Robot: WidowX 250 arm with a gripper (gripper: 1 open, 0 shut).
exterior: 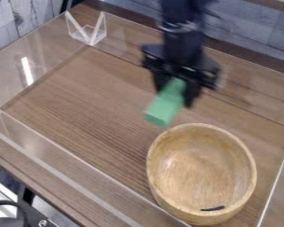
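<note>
My dark blue gripper (pixel 174 78) hangs over the middle of the wooden tray, shut on a green object (pixel 167 102) that is blurred and tilted, its lower end pointing down-left. Just below and to the right of it lies a round wooden bowl (pixel 201 166), with a small dark piece near its lower inside edge.
The wooden tray floor (pixel 74 115) is bare to the left of the bowl. A clear plastic bracket (pixel 88 28) stands at the back left corner. Walls bound the tray at the back and sides. A dark cable shows at the lower left.
</note>
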